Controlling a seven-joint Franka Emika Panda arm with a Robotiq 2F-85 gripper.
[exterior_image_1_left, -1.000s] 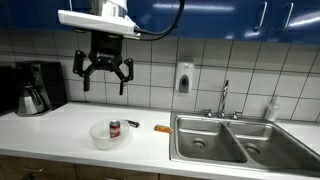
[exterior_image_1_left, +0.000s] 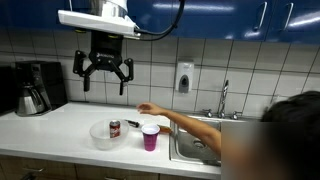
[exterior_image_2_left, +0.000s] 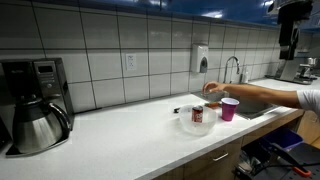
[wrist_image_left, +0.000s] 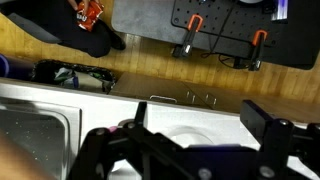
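My gripper (exterior_image_1_left: 104, 90) hangs high above the counter in exterior view 1, its fingers spread wide with nothing between them. Below it, a clear white bowl (exterior_image_1_left: 109, 139) sits on the counter and holds a red-and-dark can (exterior_image_1_left: 115, 129). Just right of the bowl stands a magenta cup (exterior_image_1_left: 150, 141). Exterior view 2 shows the bowl (exterior_image_2_left: 198, 127), the can (exterior_image_2_left: 197, 114) and the cup (exterior_image_2_left: 229, 110) close together near the counter's front edge. In the wrist view the bowl (wrist_image_left: 187, 132) is partly visible at the bottom, between the dark fingers.
A person's bare arm (exterior_image_1_left: 195, 129) reaches across the sink (exterior_image_1_left: 185, 149), its hand behind the cup. A steel coffee jug (exterior_image_2_left: 38, 127) and dark coffee machine stand at the left. The counter (exterior_image_2_left: 110, 145) between them and the bowl is free.
A person's arm has come in from the right and the magenta cup now stands beside the bowl. The hand has left the cup and lifted behind it. My gripper has stayed still.
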